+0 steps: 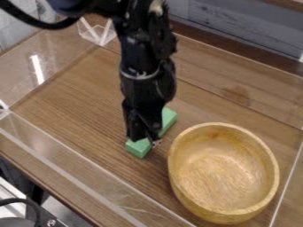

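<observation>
The black gripper [140, 131] hangs over a green block [142, 145] on the wooden table, its fingertips at the block's left part and partly covering it; it looks shut, and nothing shows clearly between its fingers. The block lies at a slant, its upper right end reaching out behind the gripper.
A round wooden bowl [222, 170] stands at the right, close beside the block. The table [66, 106] is mostly clear to the left and behind. A clear plastic piece sits at the back left; a cable lies at the front left corner.
</observation>
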